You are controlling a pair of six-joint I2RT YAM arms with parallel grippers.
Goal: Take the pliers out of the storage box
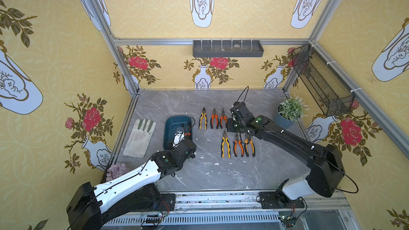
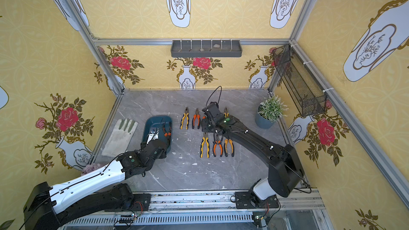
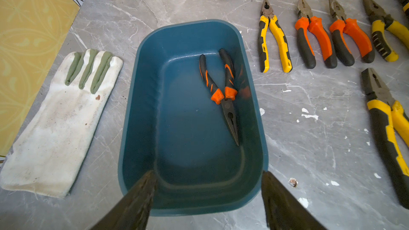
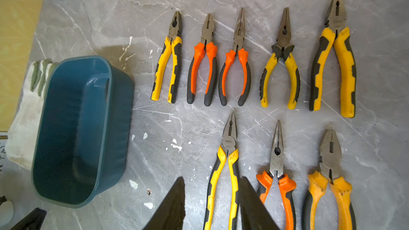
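Note:
The teal storage box (image 3: 191,29) stands at the table's left, and one pair of black-and-orange pliers (image 3: 230,93) lies inside it against its right side, tips toward me. My left gripper is open over the near end of the box, apart from the pliers, with nothing between its fingers. To the right, my right gripper hangs part open above a yellow-and-black pair of pliers (image 4: 228,144) on the table. Its fingers appear clear of those pliers. In the right wrist view the box wall hides nearly all of the boxed pliers.
Several other pliers (image 4: 239,55) lie in two rows right of the box. A white glove (image 3: 64,123) rests on the left, a potted plant (image 1: 285,115) at the back right. The front of the table is free.

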